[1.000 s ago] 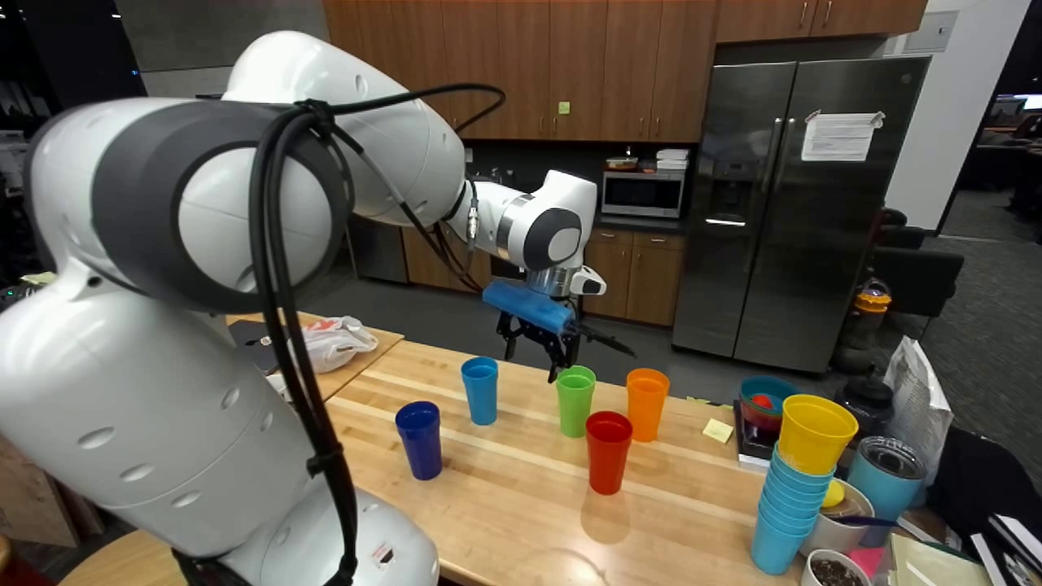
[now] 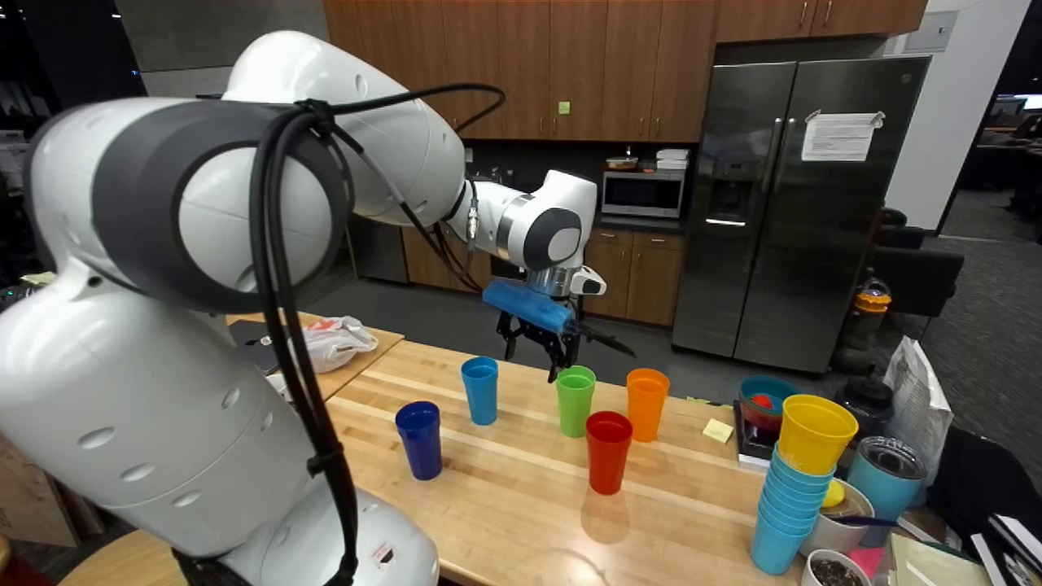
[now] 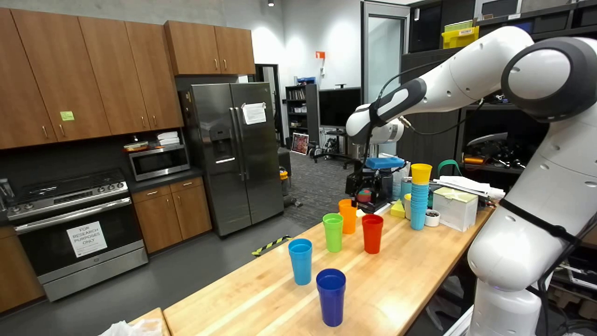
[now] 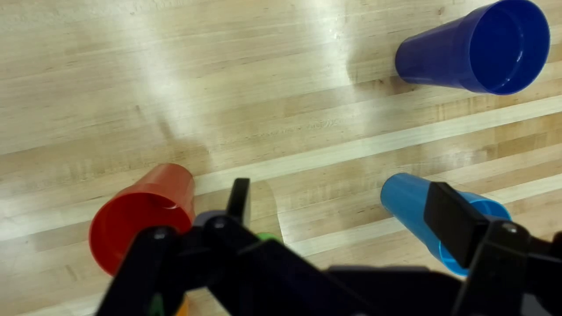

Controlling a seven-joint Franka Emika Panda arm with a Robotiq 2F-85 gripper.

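My gripper [image 2: 531,365] hangs above the far side of the wooden table, its fingers wide apart; in the wrist view nothing is held between them. Close to its right finger in exterior view 1 is a green cup [image 2: 575,402]. An orange cup [image 2: 647,404] and a red cup [image 2: 607,457] stand to the right of it. To the left are a light blue cup [image 2: 480,392] and a dark blue cup [image 2: 419,441]. All of these cups are upright and separate. The wrist view's dark fingers cover most of the green cup [image 4: 268,236] and part of the light blue cup [image 4: 411,202].
A tall stack of light blue cups [image 2: 789,508] topped by a yellow cup [image 2: 816,433] stands at the table's right end, among bowls, a tumbler [image 2: 886,478] and other clutter. A plastic bag [image 2: 337,342] lies at the left. The table's near middle [image 2: 518,508] is bare.
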